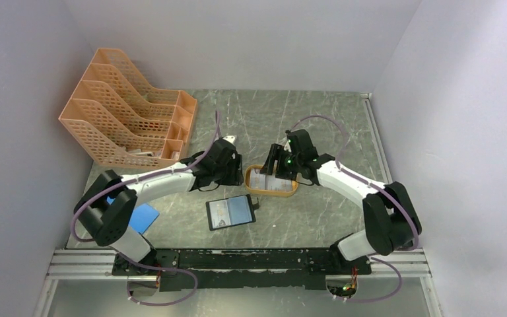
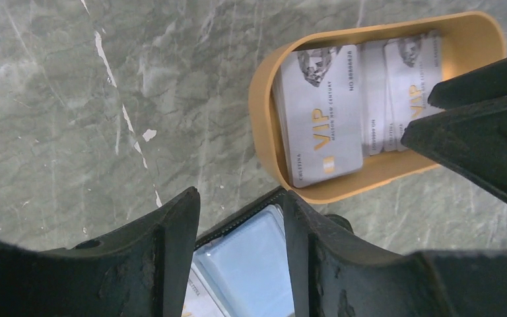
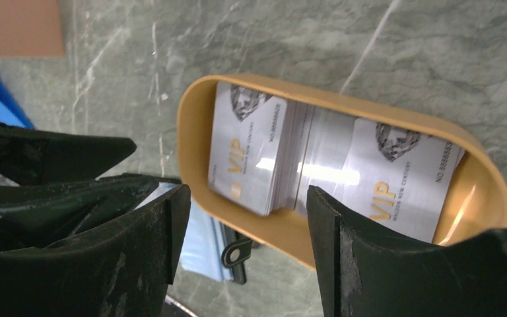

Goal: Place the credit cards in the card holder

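Note:
White VIP cards lie in a tan oval tray (image 1: pixel 269 192) at the table's middle: one stack of cards (image 2: pixel 322 125) by its left end, more cards (image 3: pixel 396 177) to the right. In front of the tray lies the black card holder (image 1: pixel 232 212), opened flat, a card (image 1: pixel 220 214) in its left half and a pale blue sleeve (image 1: pixel 240 210) on its right. My left gripper is part open beside the tray's left end, nothing between its fingers. Above the tray stands my right gripper, open over the left stack and holding nothing.
An orange slatted rack (image 1: pixel 125 112) stands at the back left. Blue sheets (image 1: pixel 144 218) lie at the left, partly under the left arm. Both grippers are close together; the table's right side is clear.

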